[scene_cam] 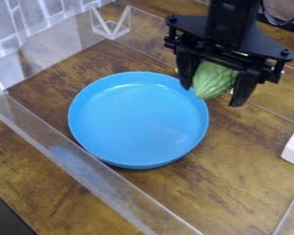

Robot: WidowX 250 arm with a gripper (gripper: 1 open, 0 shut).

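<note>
My gripper [213,78] hangs over the upper right, shut on a pale green round object [215,80], which is held in the air just right of and above the back right rim of the blue plate. The blue plate [137,124] lies flat and empty on the wooden surface. A small yellow speck shows beside the gripper's left finger.
The wooden surface [223,184] is clear in front of and right of the plate. A white item [293,142] sits at the right edge. Clear plastic walls run along the left and back.
</note>
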